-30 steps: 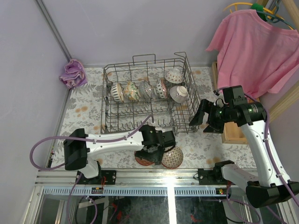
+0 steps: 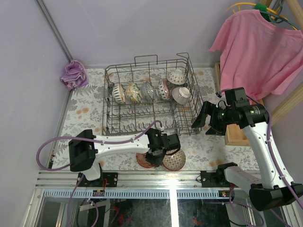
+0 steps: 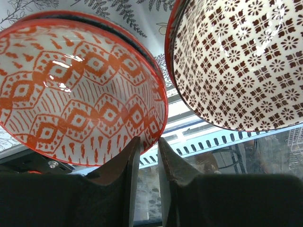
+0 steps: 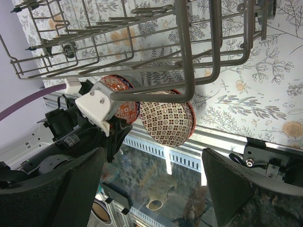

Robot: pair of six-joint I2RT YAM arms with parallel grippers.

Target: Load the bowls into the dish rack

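The orange-patterned bowl (image 3: pixel 80 94) fills the left side of the left wrist view; the brown-patterned bowl (image 3: pixel 241 66) is beside it on the right. Both lie near the front edge, in front of the dish rack (image 2: pixel 147 113). My left gripper is at the orange bowl's near right rim, one finger over the bowl and the other just outside, with a narrow gap between the tips. From above, the left hand partly covers that bowl. To the right of the rack, my right gripper (image 2: pixel 200 130) hangs open and empty.
Several bowls stand in the rack, including a striped bowl (image 2: pixel 119 93) and a pale grey bowl (image 2: pixel 181 95). A pink shirt (image 2: pixel 260 52) hangs at the back right above a wooden crate (image 2: pixel 236 135). A purple cloth (image 2: pixel 74 74) lies at the left wall.
My left hand has shifted slightly to the right and toward the front edge, around the orange bowl's side. The right arm has stayed still.
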